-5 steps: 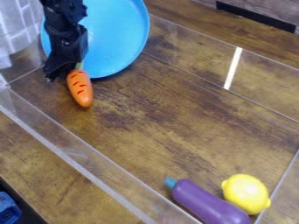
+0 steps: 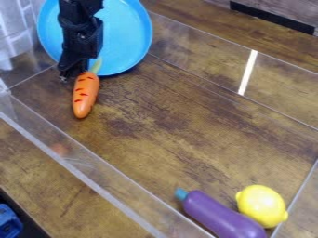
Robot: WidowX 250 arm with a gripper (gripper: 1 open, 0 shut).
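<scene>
My dark gripper hangs at the top left, in front of the blue plate, its tips low beside the green stem end of an orange carrot. The carrot lies on the wooden surface just below the plate, pointing toward the viewer. The fingertips are dark and small; whether they grip anything is hard to see.
A purple eggplant and a yellow lemon lie at the lower right. The middle and right of the wooden surface are otherwise clear, bordered by clear low edges. A blue object sits at the lower left corner.
The plate has shifted slightly left, and the gripper has moved a little to the right. The carrot has moved very slightly.
</scene>
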